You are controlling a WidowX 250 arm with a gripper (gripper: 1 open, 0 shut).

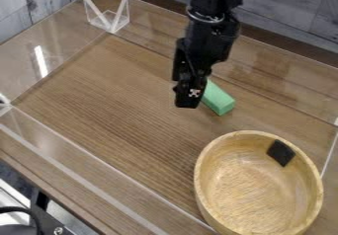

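My black gripper [192, 86] hangs from the top of the view over the wooden table [106, 120], just left of a light green block [215, 98] that lies on the table. The fingers point down; nothing shows clearly between them, and the gripper stands open. Part of the green block's upper end is close to or behind the gripper.
A large tan round bowl [258, 199] with a small black item [280, 153] on it fills the lower right. A clear V-shaped plastic piece [109, 14] stands at the upper left. The table's left and middle are clear.
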